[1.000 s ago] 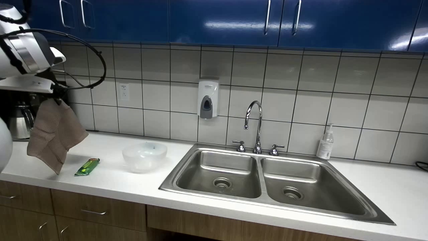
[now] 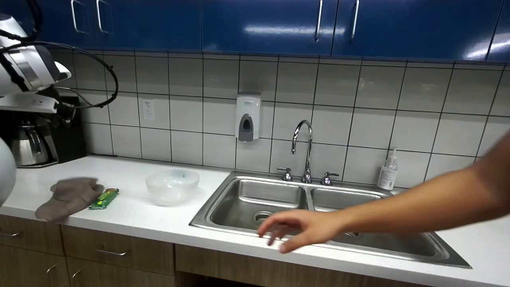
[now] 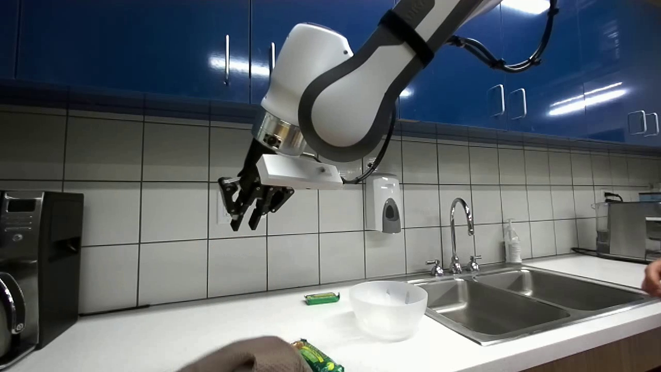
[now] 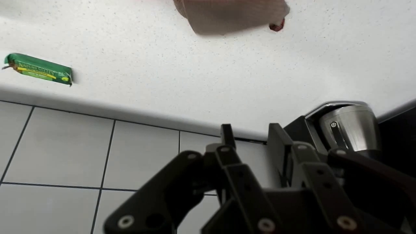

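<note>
A brown cloth [image 2: 71, 197] lies crumpled on the white counter near its front edge, partly hanging over it; it looks blurred. It also shows at the bottom of exterior view 2 and at the top of the wrist view [image 4: 234, 15]. High above the counter, my gripper [image 3: 245, 226] points down with its fingers parted and nothing between them. In the wrist view, the gap between the gripper's fingertips [image 4: 251, 130] is clear. A green snack packet [image 2: 103, 198] touches or sits right beside the cloth. Farther back lies another green wrapper [image 3: 322, 298].
A translucent bowl [image 2: 172, 187] stands left of the double sink [image 2: 210, 217]. A person's hand [image 2: 306, 227] reaches in over the sink from the right. Near the wall at left stands a coffee maker [image 3: 59, 260]. A small red item [image 4: 277, 26] peeks out beside the cloth.
The cloth hung from my gripper a second ago; now it is down at the counter, free of the fingers. The arm has shifted slightly left. A person's arm has come into view.
</note>
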